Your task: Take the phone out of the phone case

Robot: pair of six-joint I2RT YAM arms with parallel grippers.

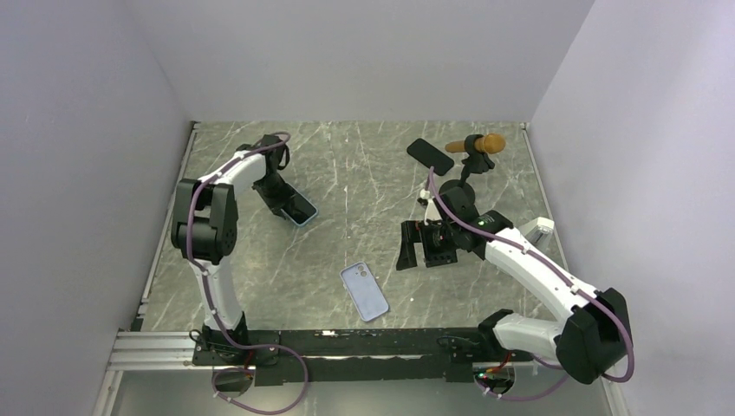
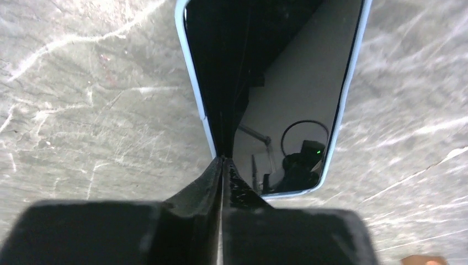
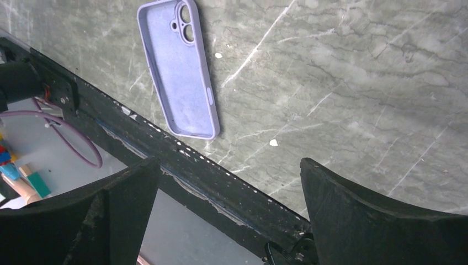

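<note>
A dark-screened phone point(image 2: 292, 99) lies face up at the left of the table, with the light blue rim of a phone case point(image 2: 349, 83) running around it. Over the lower-left corner of that phone in the left wrist view, the fingertips of my left gripper come together, with nothing visible held between them. From the top, this gripper partly covers the phone and case. My right gripper point(image 1: 425, 263) hangs open and empty right of the table's middle, apart from both. Its two fingers point(image 3: 118, 204) stand wide apart in the right wrist view.
An empty lavender phone case point(image 1: 365, 292) lies open side up near the front edge. Another black phone point(image 1: 430, 156) rests at the back right, beside a stand point(image 1: 472, 165) with a wooden-looking piece. The lavender case lies between the arms.
</note>
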